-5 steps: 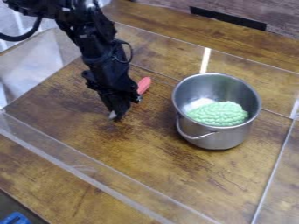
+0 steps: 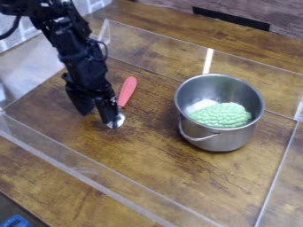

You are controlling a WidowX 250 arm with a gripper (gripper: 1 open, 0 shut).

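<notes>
My black gripper [image 2: 97, 109] is low over the wooden table at the left of the camera view, open. Just to its right lies a small shiny white-silver object [image 2: 115, 120], partly beside the fingers; what it is, I cannot tell. A red elongated object [image 2: 127, 92] lies behind it, to the right of the arm.
A steel pot [image 2: 215, 137] with a handle stands at the right, holding a pale green bumpy item [image 2: 221, 114] and something white. A clear wall or edge runs along the left. The front of the table [image 2: 154, 186] is free.
The arm and gripper have moved leftward, uncovering more of the red object and the small shiny object. The pot has not moved.
</notes>
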